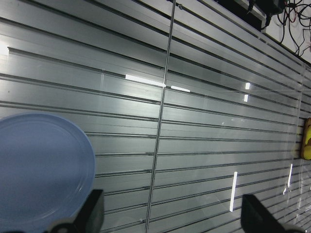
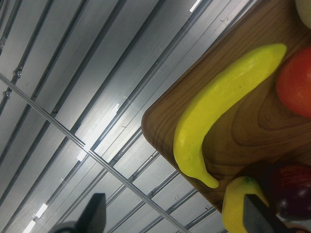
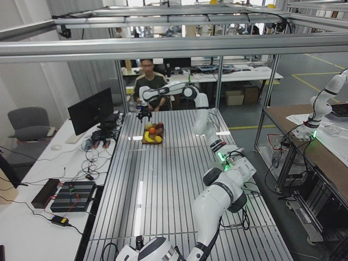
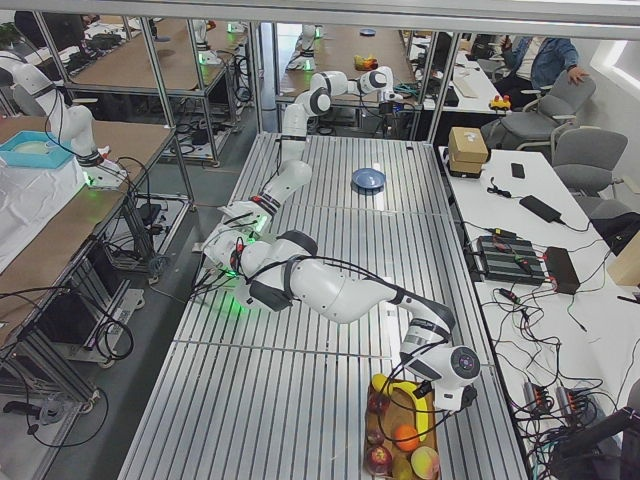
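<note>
A wooden tray (image 2: 243,126) of fruit sits on the slatted table, holding a banana (image 2: 223,92), a red-orange round fruit (image 2: 297,82), a yellow fruit (image 2: 238,204) and a dark red fruit (image 2: 291,191). My right gripper is above the tray's edge, open, with the banana in view ahead of it. My left gripper is over the table by a blue plate (image 1: 39,165), open, its fingers apart at the bottom of the left wrist view. The plate looks empty.
The table (image 4: 290,400) is mostly clear between plate and tray. White side desks (image 3: 43,228) carry electronics and cables along one edge. A person (image 3: 149,81) sits beyond the table's end in the camera left view.
</note>
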